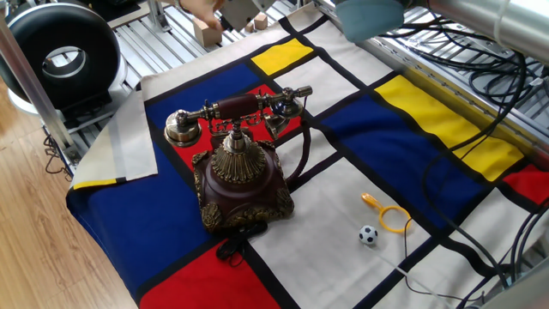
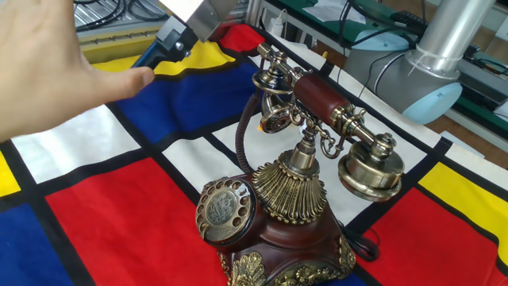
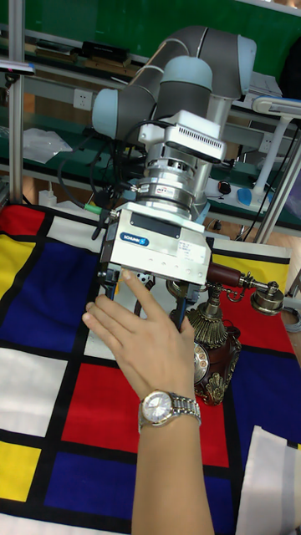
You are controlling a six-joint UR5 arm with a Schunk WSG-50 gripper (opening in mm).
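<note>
My gripper points down over the cloth in exterior view 3, its two fingers standing wide apart. A person's hand with a wristwatch covers part of the gap between them, and whether it touches a finger I cannot tell. An old-style rotary telephone, dark red with brass ornament, stands upright on the cloth, its handset resting on the cradle. In exterior view 1 the telephone shows whole, while only a bit of the gripper's grey body appears at the top edge.
A cloth of red, blue, yellow and white blocks covers the table. A yellow ring-shaped item and a small football lie on it. Black cables hang at the right. Wooden blocks sit at the far edge.
</note>
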